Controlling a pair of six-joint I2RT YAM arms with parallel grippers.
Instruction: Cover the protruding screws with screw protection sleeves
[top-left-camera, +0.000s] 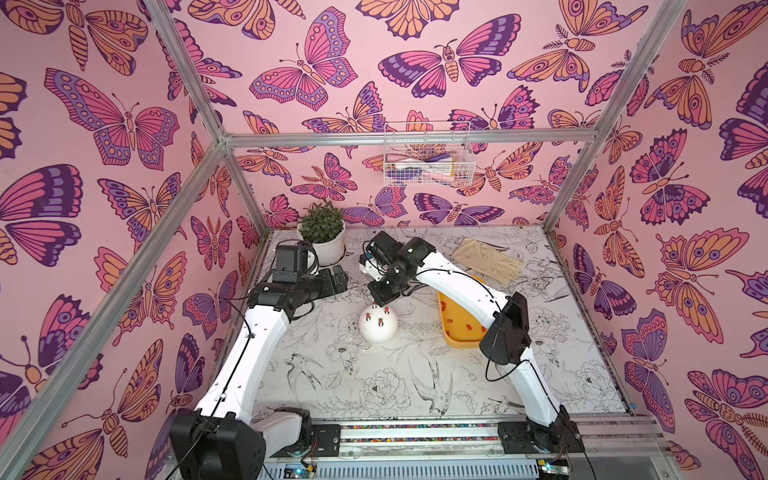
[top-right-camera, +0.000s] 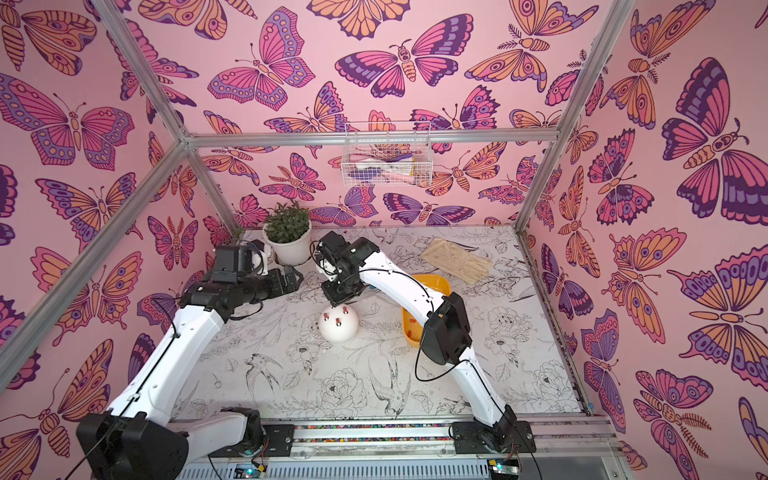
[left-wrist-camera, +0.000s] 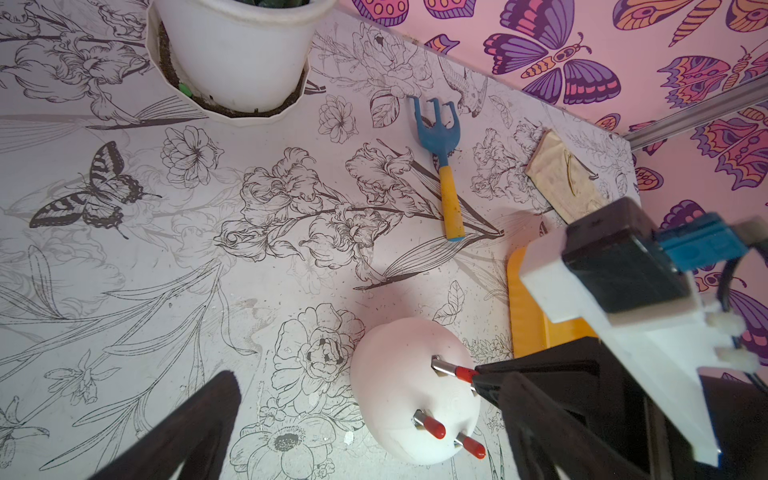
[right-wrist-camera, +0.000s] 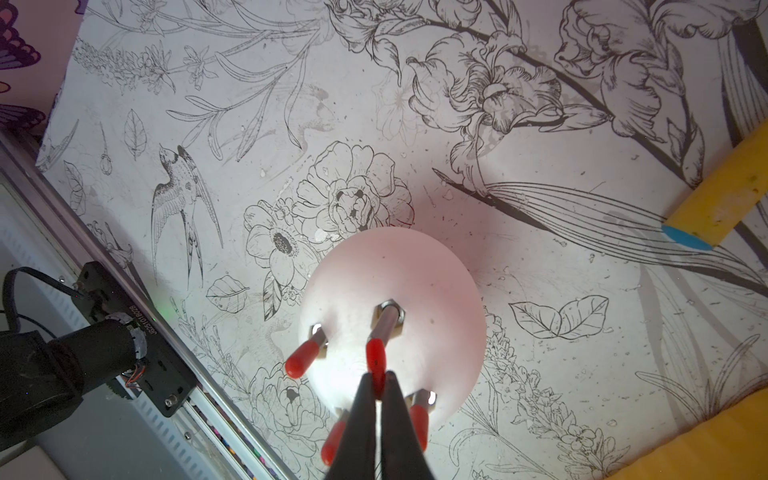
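A white ball (right-wrist-camera: 436, 296) bears several protruding metal screws, and every screw I can make out carries a red sleeve. Above the ball, my right gripper is shut, its fingertips at the outer end of the upper sleeve (right-wrist-camera: 375, 353). That sleeve sits over the end of its screw (right-wrist-camera: 387, 317); whether the tips pinch it is hard to tell. In the left wrist view the same sleeve (left-wrist-camera: 464, 373) meets the right fingertips. Off to the ball's left and behind it, my left gripper (top-left-camera: 342, 278) is open and empty.
An orange tray (top-left-camera: 461, 342) with red sleeves in it stands right of the ball, under the right arm. Behind are a potted plant (top-left-camera: 322, 240), a small hand fork (left-wrist-camera: 448, 192) and beige gloves (top-left-camera: 488, 260). The table's front is clear.
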